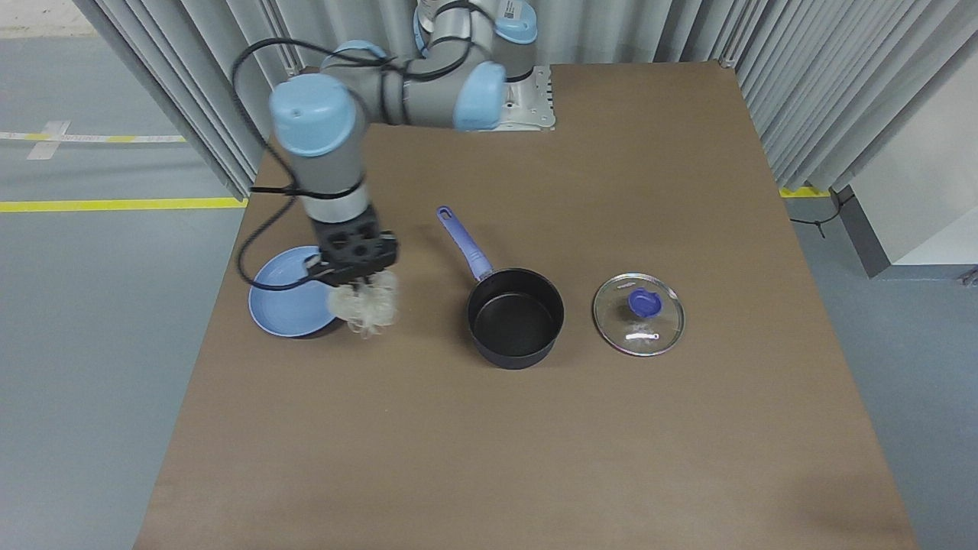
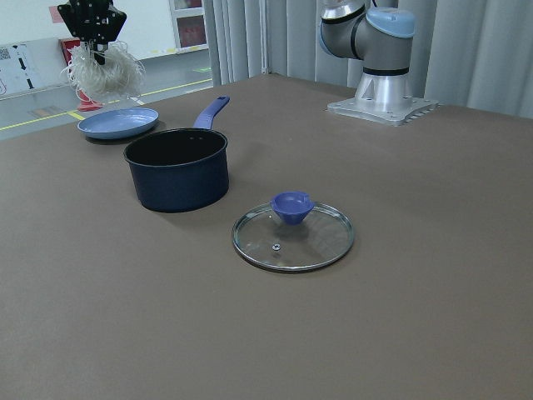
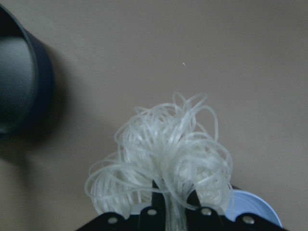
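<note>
My gripper is shut on a bundle of white noodle-like strands, held in the air between a blue plate and a dark saucepan; the side view shows the bundle clearly above table height. The saucepan, with a blue handle, stands upright and looks empty in the front view. In the wrist view the strands hide much of my fingers, with the pan at the upper left and the plate at the lower right.
A glass lid with a blue knob lies right of the pan. The brown table is otherwise clear in front and at the right. The robot's base stands at the back edge.
</note>
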